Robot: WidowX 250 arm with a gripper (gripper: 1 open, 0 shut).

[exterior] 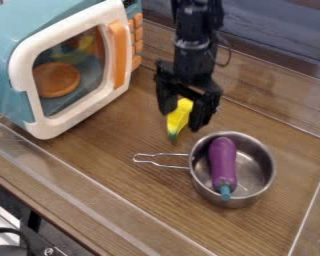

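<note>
My black gripper (188,103) has its open fingers down around the upper part of a yellow banana (179,120), which lies on the wooden counter left of a steel pot. A purple eggplant (222,160) with a teal tip lies in the pot (256,182), whose wire handle points left. The gripper partly hides the banana.
A toy microwave (23,45) in light blue and white stands at the upper left, with orange and yellow items inside. The counter (123,190) is clear in front of the pot's handle. A wall runs along the back.
</note>
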